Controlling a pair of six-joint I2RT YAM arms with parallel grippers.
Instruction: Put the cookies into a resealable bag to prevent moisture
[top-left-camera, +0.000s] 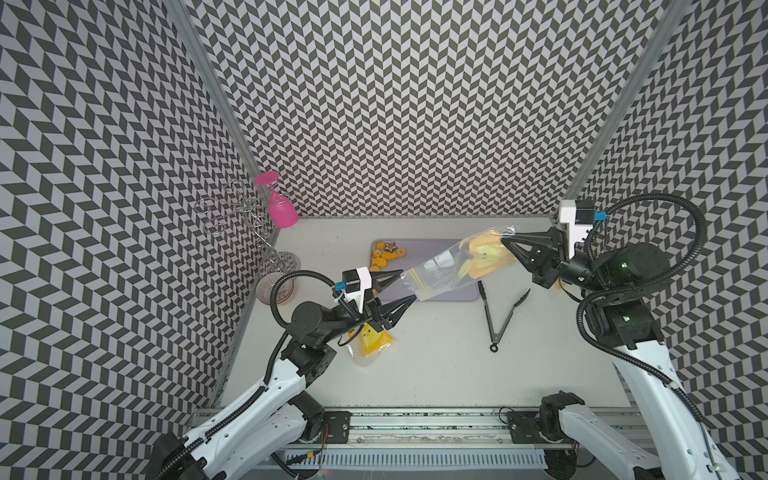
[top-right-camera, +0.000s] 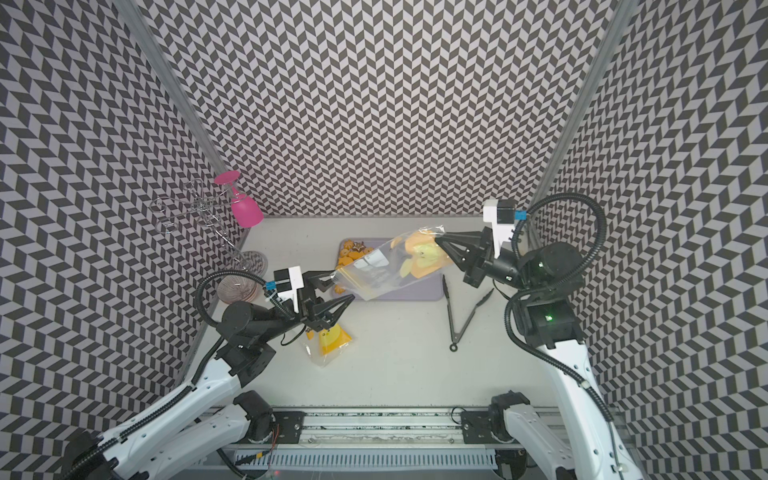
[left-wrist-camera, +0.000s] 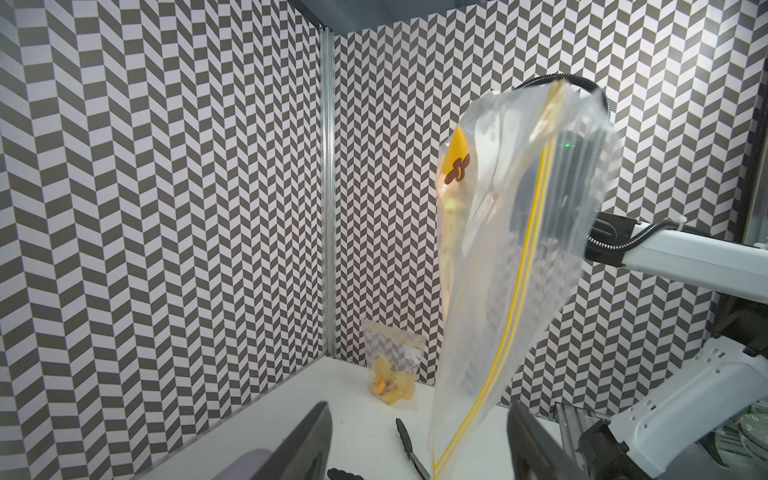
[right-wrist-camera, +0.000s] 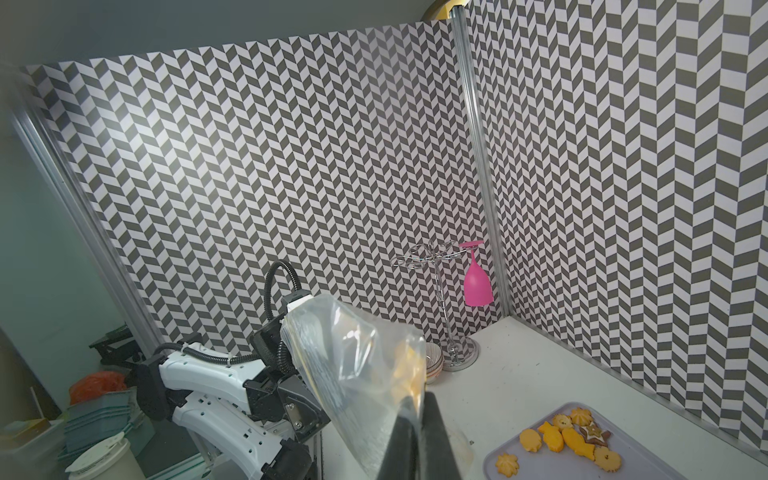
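A clear resealable bag with a yellow printed design hangs slantwise in the air above the tray. My right gripper is shut on its right end; the thin plastic shows at the fingertips in the right wrist view. My left gripper stands part open at the bag's other end, where the yellow zip strip runs, its two fingers apart on either side of the lower edge. Whether the bag's mouth is open cannot be told. Cookies lie grouped at the left of the grey-purple tray.
A second yellow-printed bag lies under the left arm. Another bag with yellowish contents stands at the far right. Black tongs lie right of the tray. A pink glass hangs on a rack at the left. The front middle table is clear.
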